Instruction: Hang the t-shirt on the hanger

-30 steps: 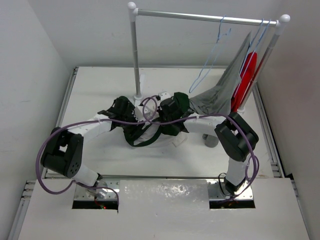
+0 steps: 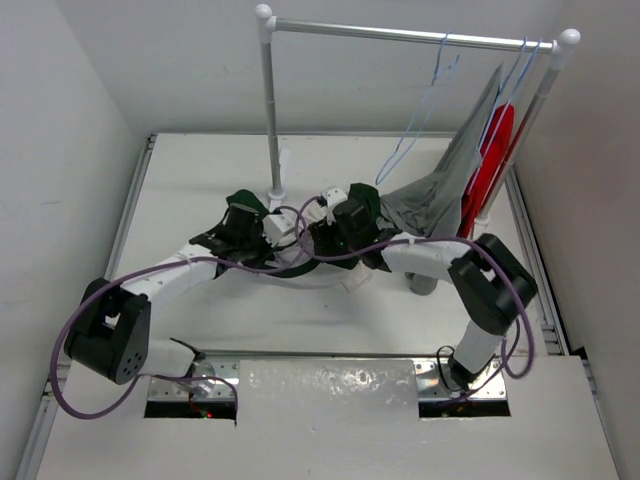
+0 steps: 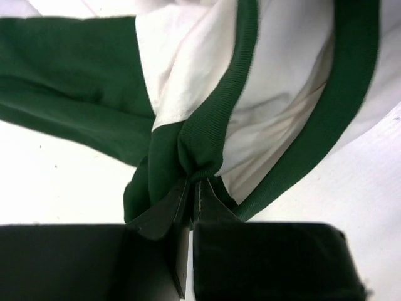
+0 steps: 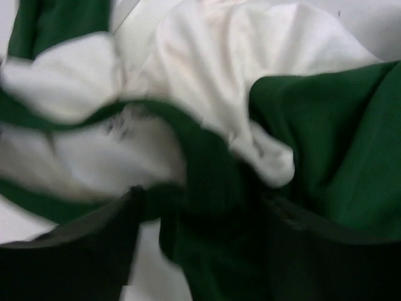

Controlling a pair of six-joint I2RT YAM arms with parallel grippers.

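A white t shirt with green sleeves and trim (image 3: 276, 69) lies crumpled on the table beneath both grippers, partly hidden by the arms in the top view. My left gripper is shut on the green collar or edge band, with the fabric pinched between its fingertips. My right gripper (image 2: 325, 235) is down on the shirt's right part; its wrist view (image 4: 219, 157) is blurred, with green and white cloth filling it, so whether it is open or shut is unclear. An empty blue hanger (image 2: 408, 135) hangs from the rail above the shirt.
The metal rail (image 2: 400, 35) spans the back on posts. More hangers at its right hold a grey cloth (image 2: 435, 195) and a red one (image 2: 485, 165), beside the right arm. The table (image 2: 180, 170) is clear at the left and along the front.
My left gripper has shifted slightly over the shirt and its arm's elbow has moved. My right gripper has come slightly right and toward the front, its elbow swinging rightward.
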